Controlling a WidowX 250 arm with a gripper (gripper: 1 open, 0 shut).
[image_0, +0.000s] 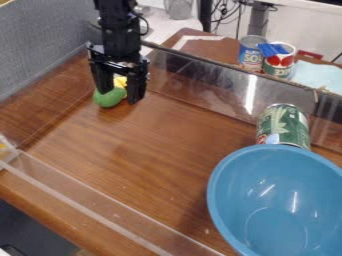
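My black gripper (118, 72) is at the upper left, low over a round green object (110, 97) with a small yellow piece (120, 81) behind it on the wooden surface. Its dark fingers stand apart on either side, partly in front of these objects; contact cannot be made out.
A blue bowl (281, 205) fills the lower right, with a green can (282, 128) behind it. Clear walls edge the wooden surface (154, 175), whose middle is bare. Cans (278, 61) stand beyond the back wall.
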